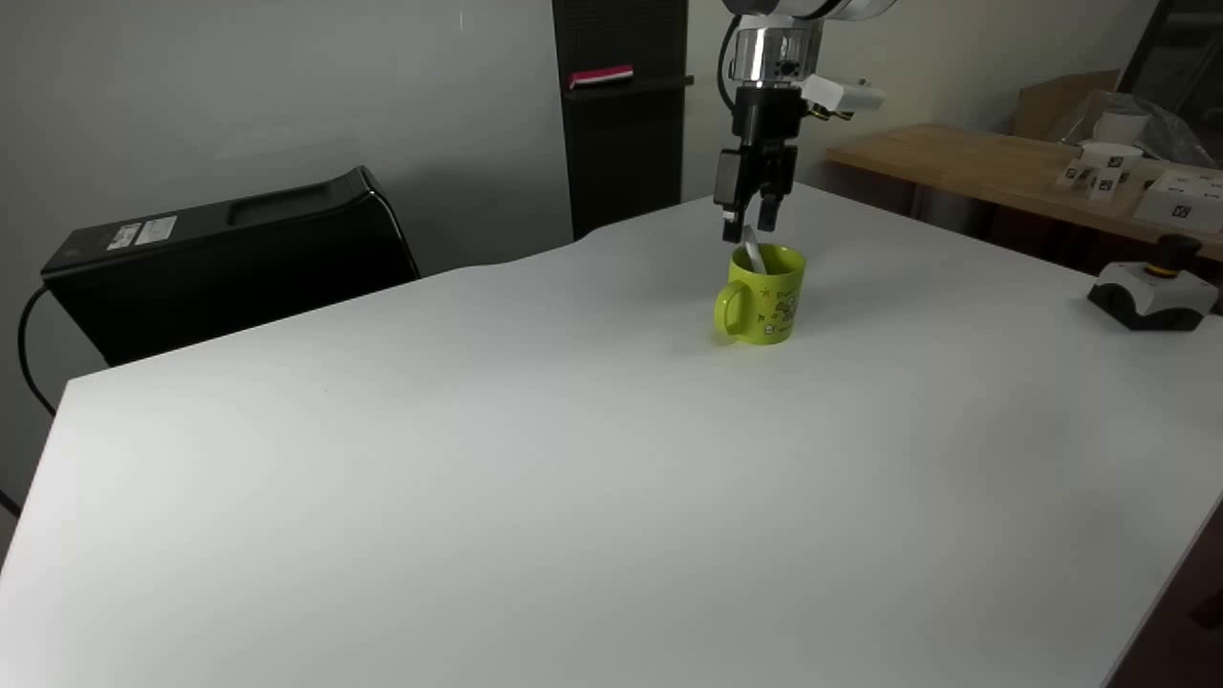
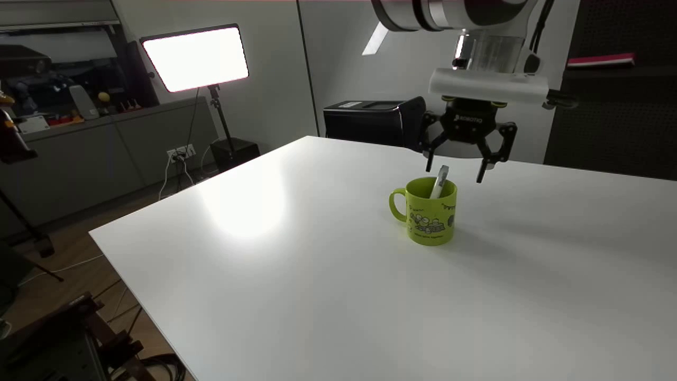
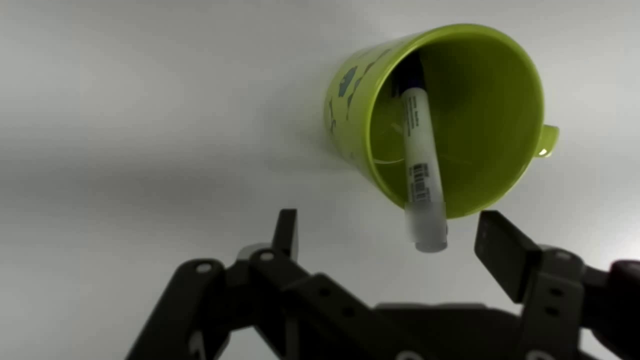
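A lime-green mug (image 1: pixel 770 308) stands upright on the white table, its handle toward the left in both exterior views. Leaning inside the mug is a white marker (image 3: pixel 423 144), dark end down in the cup and pale end sticking out over the rim. My gripper (image 2: pixel 454 175) hangs open above and behind the mug, clear of it. In the wrist view the marker's upper end lies between the wide-spread fingers (image 3: pixel 504 252), nearer the right one, touching neither as far as I can see. Nothing is held.
The white table (image 1: pixel 459 493) is bare around the mug. A black bin-like box (image 1: pixel 229 252) stands beyond its far edge. At the right edge sits a grey device with a black knob (image 1: pixel 1152 292). A lit panel lamp (image 2: pixel 197 58) stands off the table.
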